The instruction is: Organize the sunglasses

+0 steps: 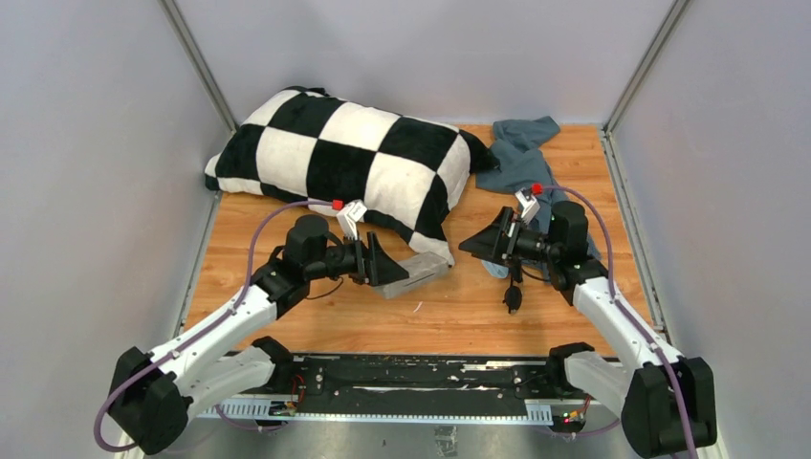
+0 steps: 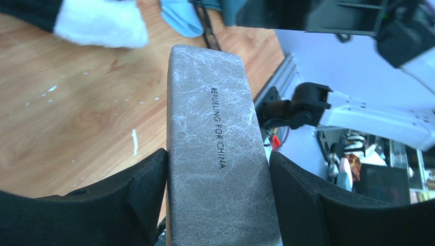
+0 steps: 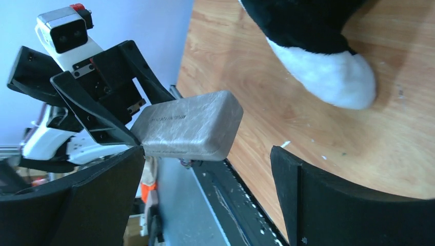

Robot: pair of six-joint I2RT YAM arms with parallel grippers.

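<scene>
A grey glasses case [image 1: 413, 275], lettered "REFUELING FOR CHINA", is held above the table by my left gripper, its fingers on the case's two sides. The case looks closed. Facing its free end, my right gripper stands open with nothing between its fingers; the case [image 3: 195, 123] is in front of them and to the left. Dark sunglasses [image 1: 514, 298] lie on the table below the right gripper, one lens showing and the rest hidden by the arm.
A black-and-white checkered pillow [image 1: 330, 153] fills the back left, one corner reaching towards the middle. Blue-grey cloth [image 1: 521, 158] lies at the back right, and a light blue cloth [image 1: 494, 269] beside the sunglasses. The front middle of the table is clear.
</scene>
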